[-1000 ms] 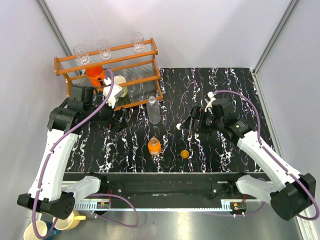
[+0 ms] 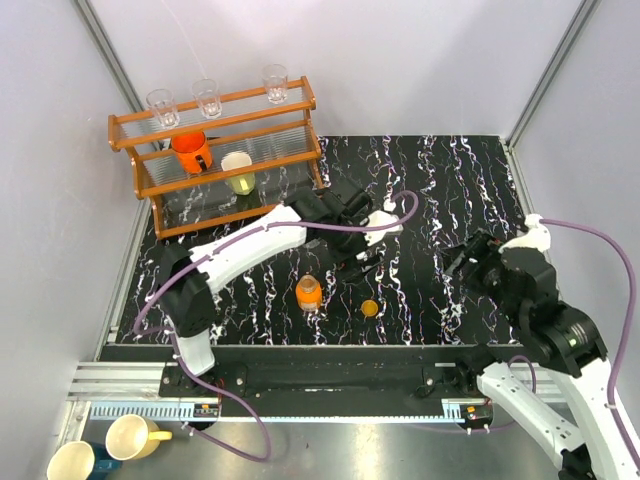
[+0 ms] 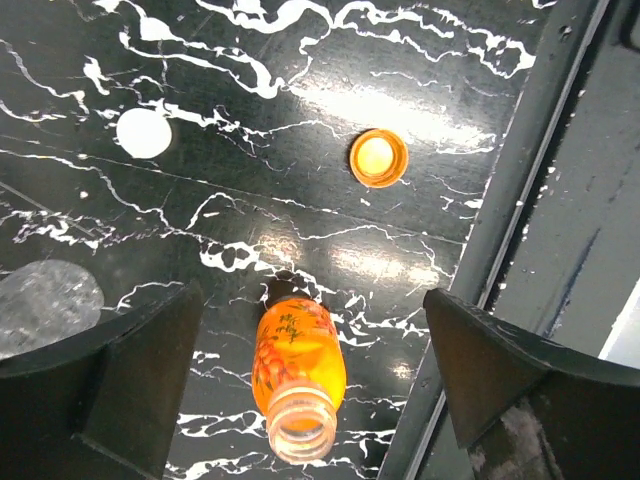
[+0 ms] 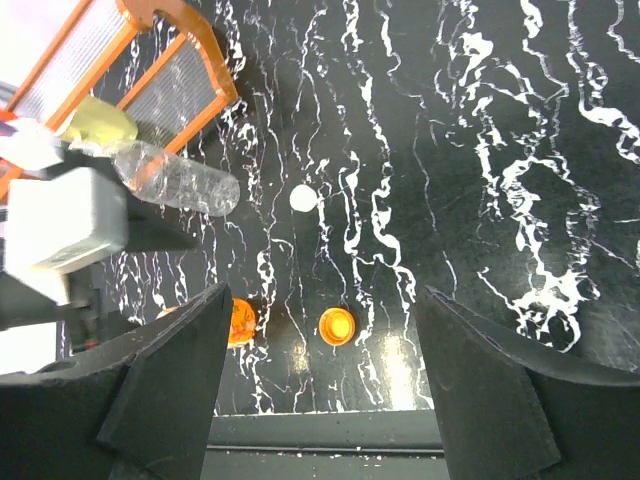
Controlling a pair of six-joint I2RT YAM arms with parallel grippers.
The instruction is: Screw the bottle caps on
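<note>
An orange bottle (image 2: 309, 293) with an uncapped mouth stands on the black marbled mat. To its right lies an orange cap (image 2: 370, 308), open side up in the left wrist view. A white cap (image 4: 303, 198) and a clear bottle (image 4: 185, 180) show in the right wrist view; the left arm covers both in the top view. My left gripper is open above the mat, the orange bottle (image 3: 298, 370) visible below and between its fingers, not gripped. Over the mat's right side, my right gripper has its fingers apart with nothing between them.
A wooden rack (image 2: 215, 119) with glasses, an orange mug (image 2: 192, 152) and a pale cup (image 2: 238, 172) stands at the back left. Yellow cups (image 2: 132, 437) lie off the mat at front left. The mat's back right is clear.
My left gripper has swung right from beside the rack to the mat's middle, now covering the clear bottle and white cap. The right arm has drawn away to the right.
</note>
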